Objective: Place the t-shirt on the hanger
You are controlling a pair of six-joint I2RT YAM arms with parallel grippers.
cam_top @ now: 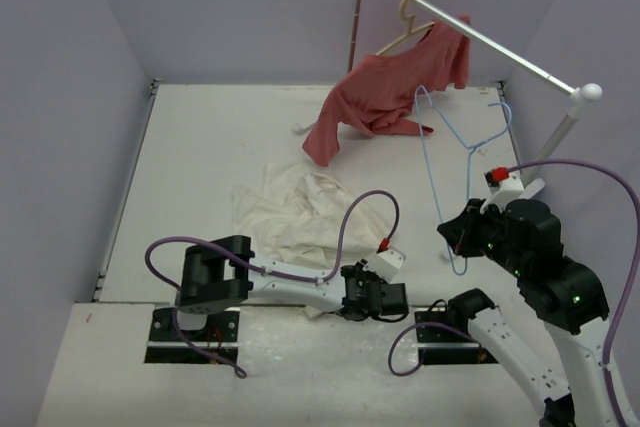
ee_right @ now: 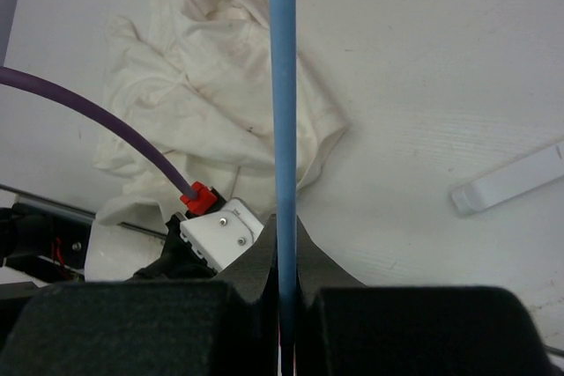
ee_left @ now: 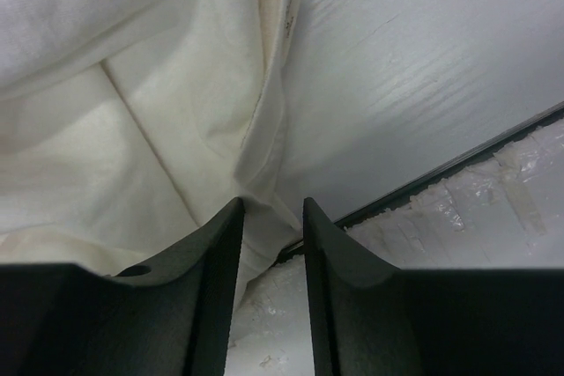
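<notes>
A cream t-shirt (cam_top: 300, 212) lies crumpled on the table. In the left wrist view, its narrow edge of cloth (ee_left: 264, 143) runs down between the fingers of my left gripper. A gap shows between those fingertips, so that gripper is open around the cloth. From above, the left arm covers the shirt's near side and hides the fingers. On the right, my right gripper (cam_top: 455, 235) is shut on the blue hanger (cam_top: 430, 167), held up off the table. The hanger's bar crosses the right wrist view between the closed fingers.
A white rail (cam_top: 480, 37) spans the back right. A red garment (cam_top: 395, 82) hangs there on a wooden hanger (cam_top: 408, 37). A whitish object (ee_right: 511, 178) lies on the table at the right. The table's left side is clear.
</notes>
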